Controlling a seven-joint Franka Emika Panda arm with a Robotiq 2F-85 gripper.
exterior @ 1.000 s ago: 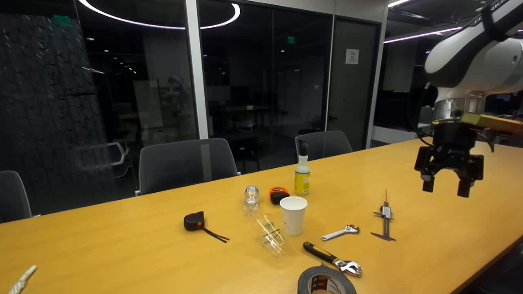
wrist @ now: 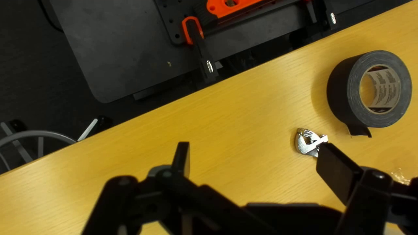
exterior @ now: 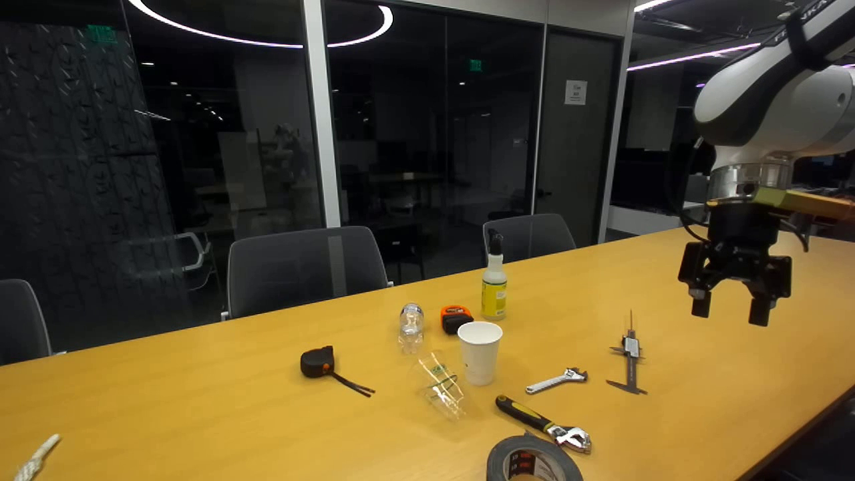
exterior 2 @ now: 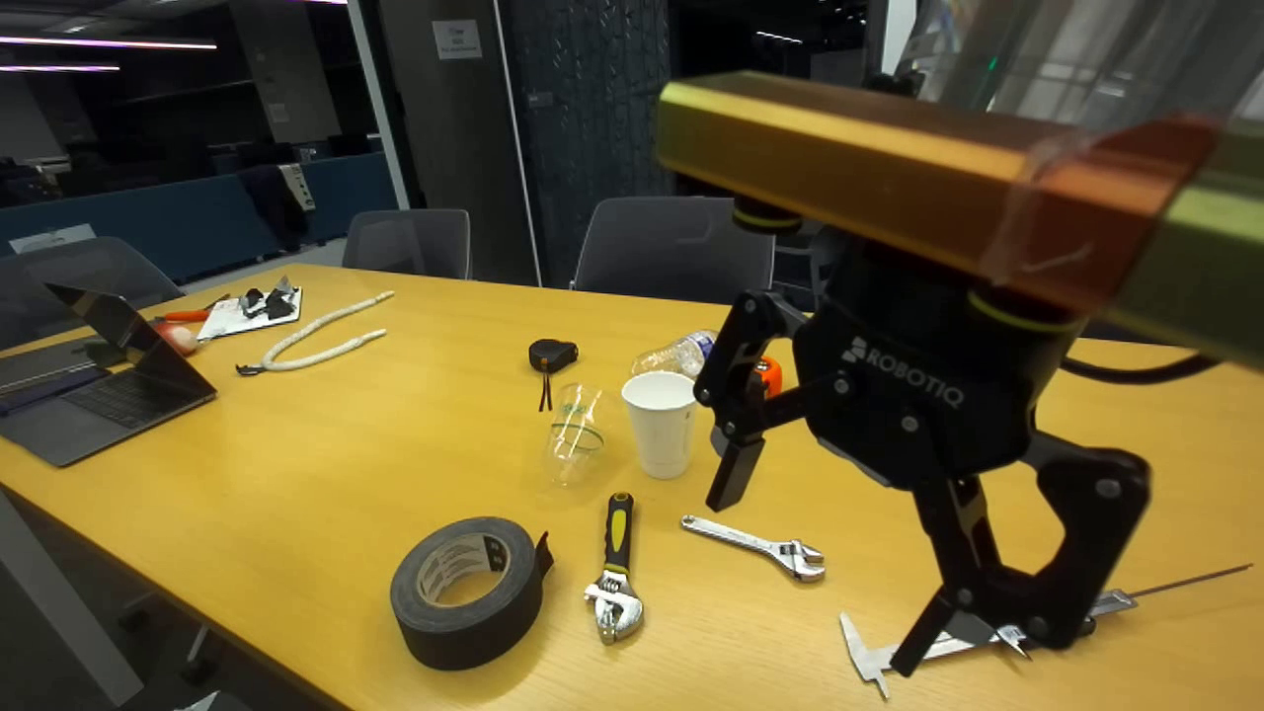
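My gripper [exterior: 729,311] hangs open over the right part of the table, its fingers wide apart with nothing between them. Beneath and left of it lie the digital caliper [exterior: 631,353] and a small silver wrench [exterior: 557,380]. A wrench with a black and yellow handle [exterior 2: 618,533] rests beside the roll of black tape [exterior 2: 474,628]. In the wrist view, bare table shows between the fingers, and the right finger [wrist: 339,172] hides most of the black-handled wrench, leaving its metal head [wrist: 307,143] visible. A white paper cup [exterior: 480,357] stands upright near a clear plastic cup [exterior: 441,385] lying on its side.
Farther back are a spray bottle [exterior: 494,290], an orange tape measure [exterior: 456,318], a clear bottle [exterior: 411,329] and a black tape measure [exterior: 317,362]. A laptop [exterior 2: 124,379] and a white rope [exterior 2: 314,338] occupy the far left. The table's left middle is mostly clear.
My gripper is almost where it was, perhaps a touch lower. The objects on the table have not moved.
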